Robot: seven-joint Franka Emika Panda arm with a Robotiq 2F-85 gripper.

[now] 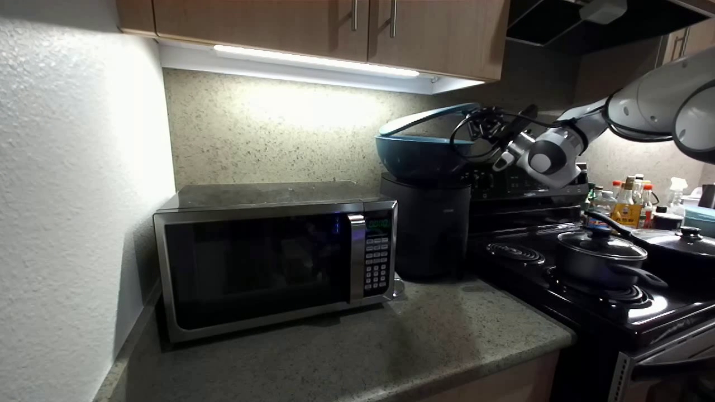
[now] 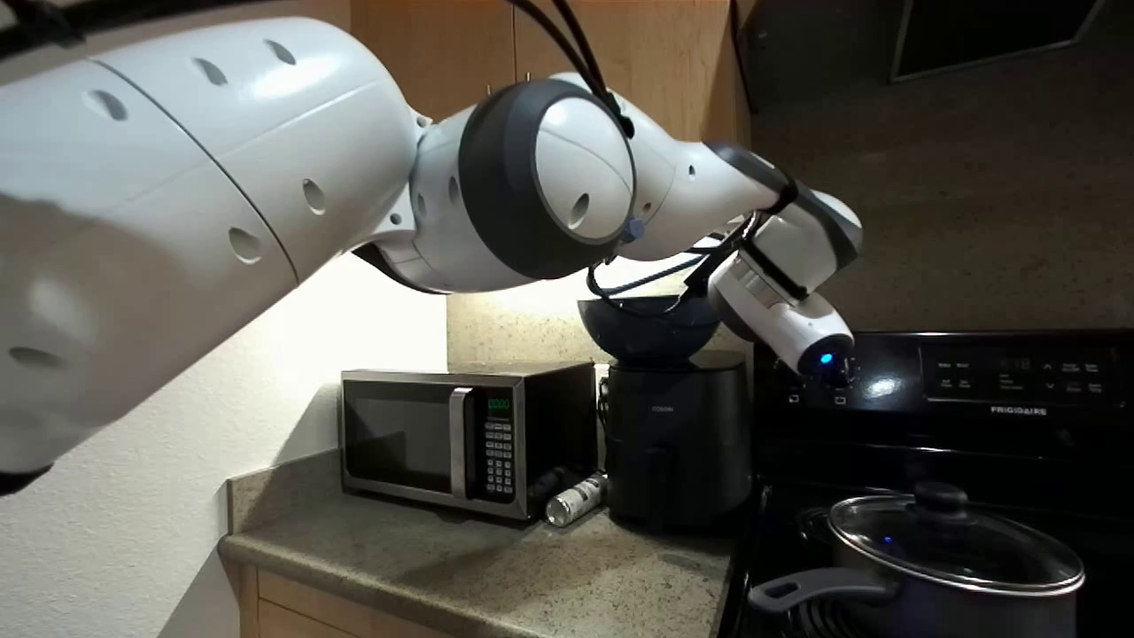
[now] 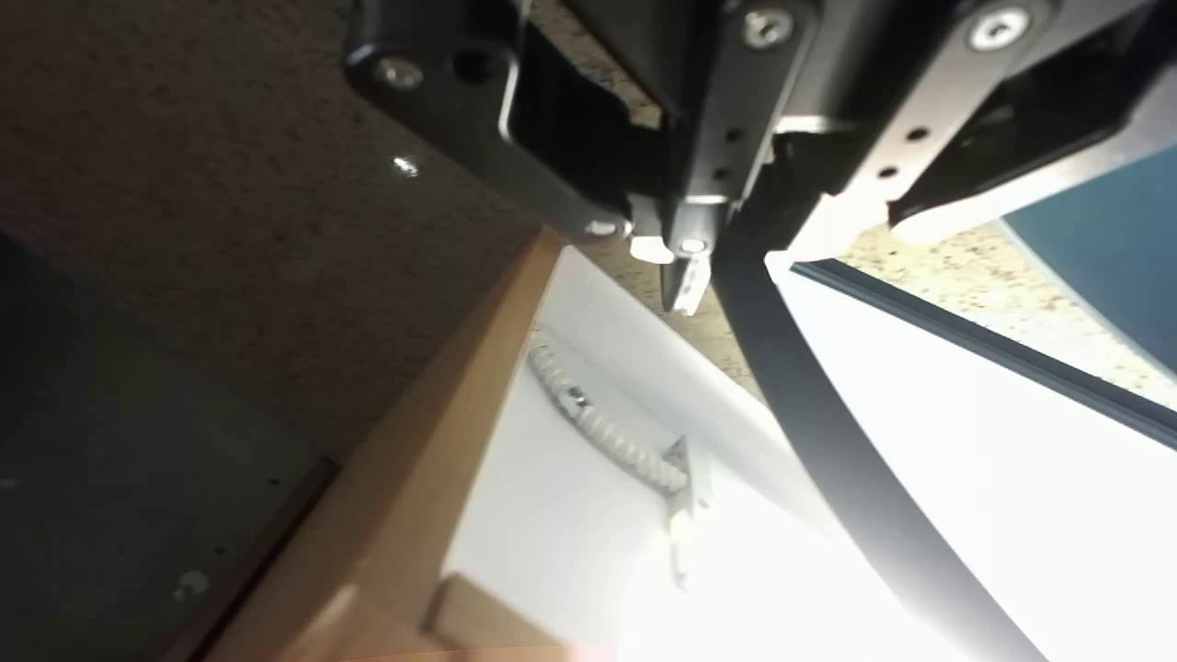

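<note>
A blue bowl-like piece with a pale inner face (image 1: 423, 120) is tilted over a dark blue bowl (image 1: 419, 157). My gripper (image 1: 477, 120) is shut on its raised right edge; the left part rests at or just over the lower bowl's rim, and contact is unclear. In the wrist view, the dark edge band (image 3: 803, 403) of the held piece runs down from between the fingers, beside its brightly lit face (image 3: 938, 441). The lower bowl stands on a black air fryer (image 2: 677, 441). My arm hides much of the held piece in exterior view 2.
Wooden cabinets (image 1: 268, 30) with a lit underside hang close above. A microwave (image 1: 275, 261) stands left of the air fryer, with a bottle (image 2: 577, 500) lying between them. On the stove to the right sits a lidded pot (image 1: 600, 258). The front counter (image 1: 429, 335) is clear.
</note>
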